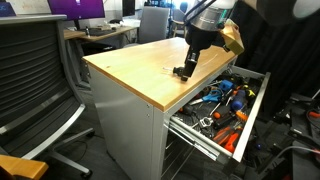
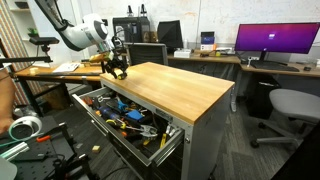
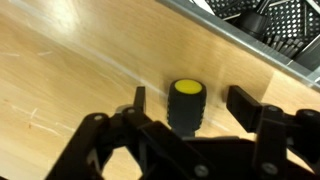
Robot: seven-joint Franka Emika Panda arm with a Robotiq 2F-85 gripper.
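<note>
A small black object with a yellow round end (image 3: 187, 90) lies on the wooden cabinet top (image 1: 130, 68). In the wrist view it sits between the two black fingers of my gripper, with gaps showing on both sides. The fingers are part open and hold nothing. In exterior view 1 my gripper (image 1: 182, 72) is down at the tabletop, covering part of the object. Exterior view 2 shows the gripper small, at the far end of the top.
An open drawer (image 1: 220, 115) full of tools juts out below the tabletop edge. Much of the wooden top (image 2: 180, 85) is bare. An office chair (image 1: 40, 110) stands beside the cabinet. A monitor (image 2: 277, 38) stands on a desk behind.
</note>
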